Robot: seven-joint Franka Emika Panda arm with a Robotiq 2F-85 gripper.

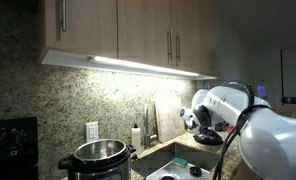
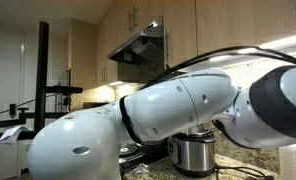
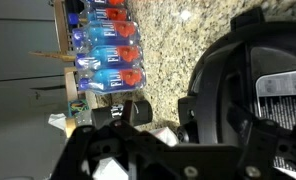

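At the far right end of the counter, the arm reaches down with my gripper (image 1: 204, 130) beside a dark, rounded object in exterior view 1. In the wrist view my gripper stands open over the counter's edge, and no object shows held between its fingers. A large black item (image 3: 214, 85) with a curved edge lies close to it on the right, a silver slotted panel (image 3: 285, 110) set inside. Whether the gripper touches this item I cannot tell. In exterior view 2 the arm hides the gripper.
Several water bottles (image 3: 110, 55) stand at the counter's edge in the wrist view. A sink (image 1: 166, 158), a soap bottle (image 1: 136, 136) and a pressure cooker (image 1: 100, 158) lie along the counter to the left. Wall cabinets (image 1: 148, 30) hang above.
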